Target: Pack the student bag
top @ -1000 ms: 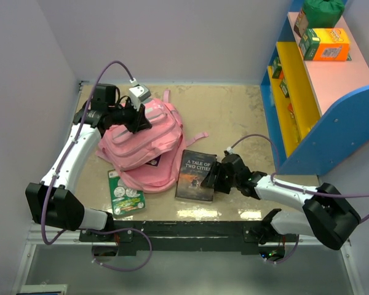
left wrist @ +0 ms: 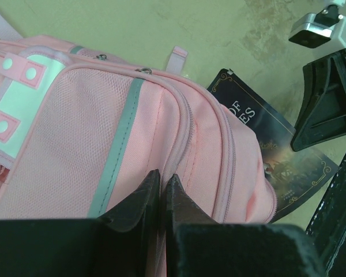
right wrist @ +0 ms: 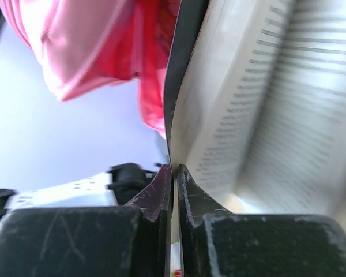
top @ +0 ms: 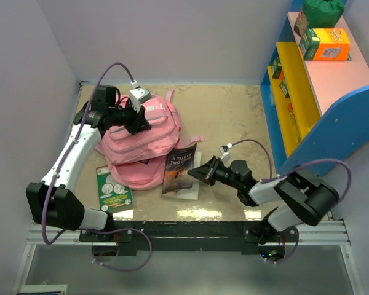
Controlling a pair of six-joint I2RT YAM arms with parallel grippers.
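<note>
The pink backpack (top: 141, 138) lies on the table at the left. My left gripper is shut on a fold of its zippered edge. Beside the bag's lower right edge is a dark book, "A Tale of Two Cities" (top: 177, 166), its cover lifted off pale pages (top: 190, 192). The right wrist view shows the dark cover (right wrist: 184, 46) edge-on, with white pages (right wrist: 230, 124) spread beside it. My right gripper is shut on the thin cover edge. The bag's red lining (right wrist: 153, 69) shows beyond.
A green booklet (top: 114, 189) lies by the bag's lower left. At the right stands a blue and yellow shelf (top: 295, 92) with an orange and green box (top: 325, 44) and a green packet (top: 321, 13) on top. The table's back right is clear.
The book has shifted left toward the bag and its cover has come up from the pages. My right gripper moved left and up with it. The green booklet slid left. The left arm hardly moved.
</note>
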